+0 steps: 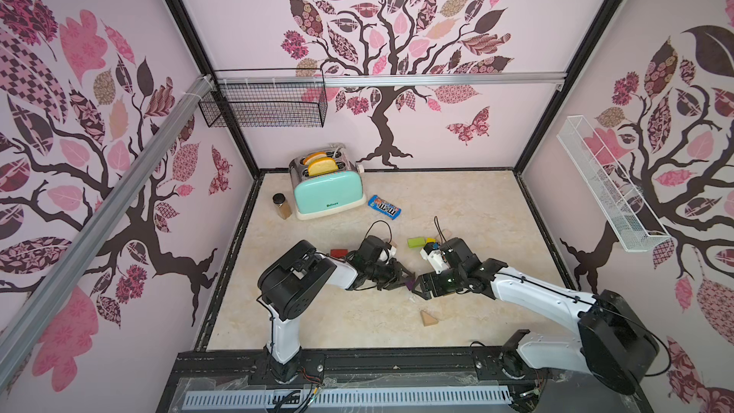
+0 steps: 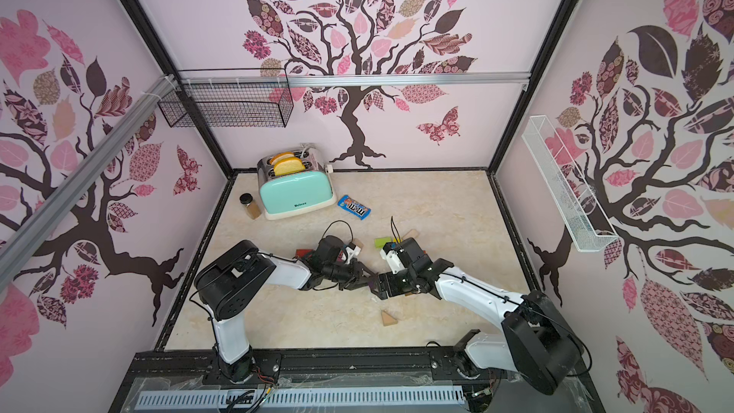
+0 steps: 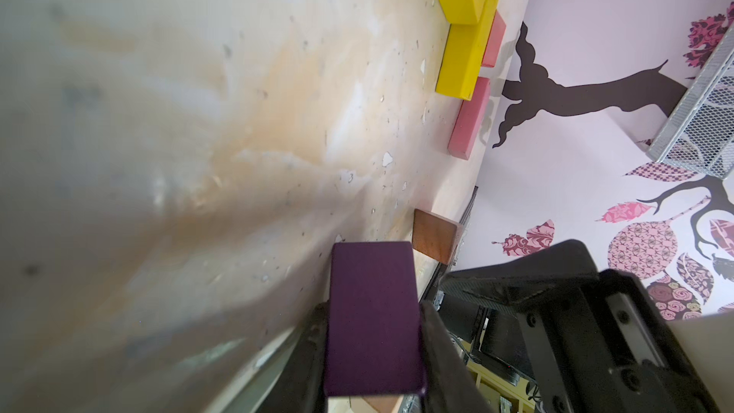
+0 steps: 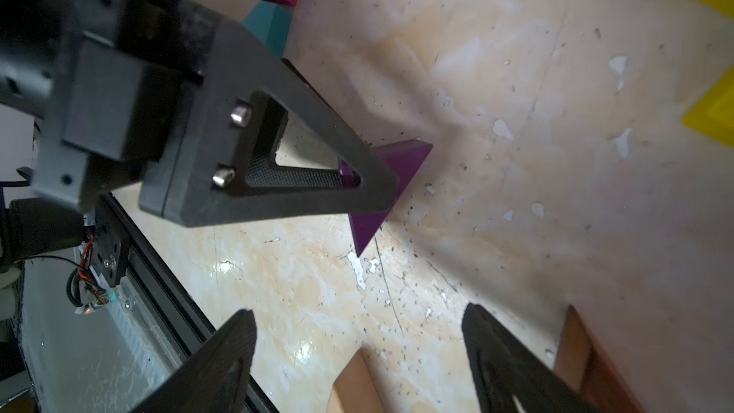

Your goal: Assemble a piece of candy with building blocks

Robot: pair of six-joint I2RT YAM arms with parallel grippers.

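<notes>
A purple triangular block point(image 3: 374, 317) is held in my left gripper point(image 1: 401, 280), which is shut on it low over the middle of the table. In the right wrist view it shows as a purple triangle point(image 4: 401, 168) behind the left fingertip. My right gripper hangs just beside it, its fingers apart, with nothing between them but table and part of a wooden block below. A brown wooden block point(image 3: 436, 235) lies close by, and a tan triangle point(image 1: 428, 318) lies toward the front. Yellow blocks point(image 3: 466, 61) and pink blocks point(image 3: 468, 118) lie to the right.
A green block point(image 1: 416, 241) lies behind the grippers. Red blocks point(image 1: 338, 253) are partly hidden by the left arm. A toaster point(image 1: 328, 195), a jar point(image 1: 281, 205) and an M&M's packet point(image 1: 384, 206) stand or lie at the back. The front table area is mostly clear.
</notes>
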